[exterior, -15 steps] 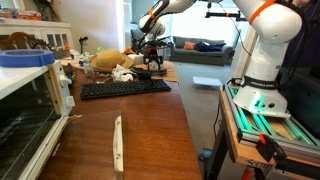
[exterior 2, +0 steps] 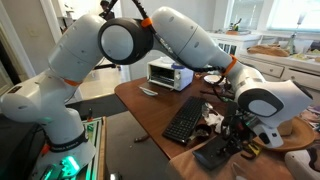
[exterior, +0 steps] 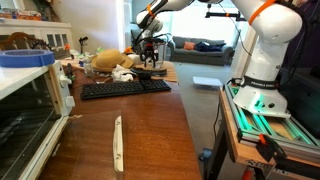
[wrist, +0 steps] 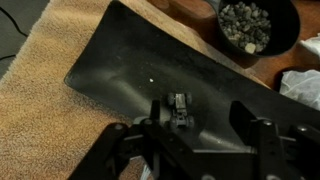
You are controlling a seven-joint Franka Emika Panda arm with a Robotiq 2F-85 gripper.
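A small dark object (wrist: 180, 110), shaped a bit like a toy car, shows against a black tray (wrist: 125, 60) in the wrist view. The tray lies on a tan towel (wrist: 45, 75). My gripper is over the tray, its fingers apart, with the small object appearing between and below them, nearer the left fingertip. No grip on it is visible. In exterior view 2 the gripper points down over the black tray (exterior 2: 212, 153); the small object cannot be made out there.
A dark pan of gravel-like pieces (wrist: 246, 27) stands beside the tray, with crumpled white material (wrist: 300, 86) at the right. A black keyboard (exterior 2: 185, 118) and a white toaster oven (exterior 2: 168, 75) are farther along the table. The wooden tabletop (exterior: 155, 125) nearer exterior view 1 is largely clear.
The gripper at the table's far end sits slightly lower and more to the left in exterior view 1 than before. The keyboard and the other table items have not moved.
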